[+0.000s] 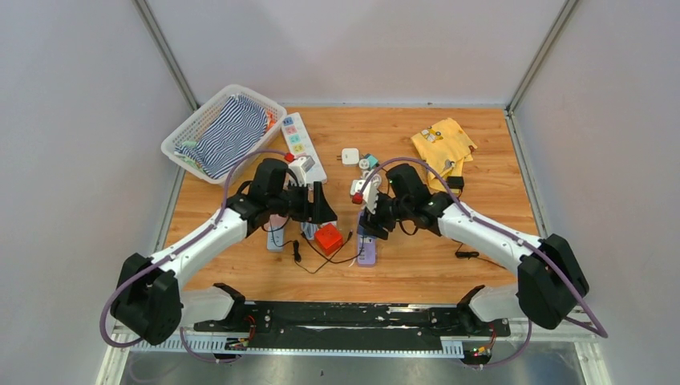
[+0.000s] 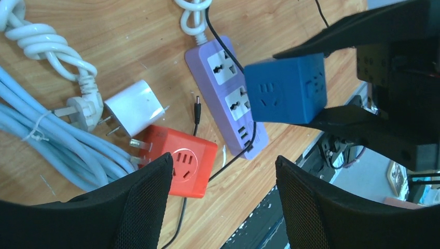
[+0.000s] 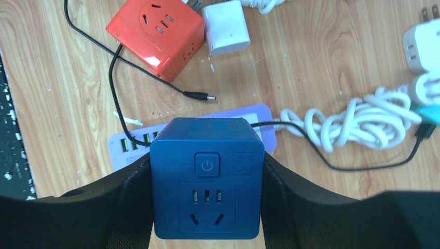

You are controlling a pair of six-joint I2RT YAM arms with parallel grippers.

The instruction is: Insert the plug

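A blue cube socket adapter [image 3: 206,171] is held off the table by my right gripper, shut on its sides. From the left wrist view, the same blue cube [image 2: 285,89] hangs near the lilac power strip [image 2: 210,88], apart from it. In the top view the strip [image 1: 366,252] lies partly covered by the right gripper [image 1: 374,228]. My left gripper stands open above the table with nothing between its fingers. Close by its left finger lies a red cube adapter [image 2: 182,162], its metal prongs pointing sideways.
A white charger [image 2: 136,108] touches the red cube. Coiled blue cable [image 2: 57,132] and a thin black cable [image 3: 148,73] lie around them, the black one crossing the strip. A laundry basket [image 1: 178,142] and yellow cloth [image 1: 446,143] sit further back.
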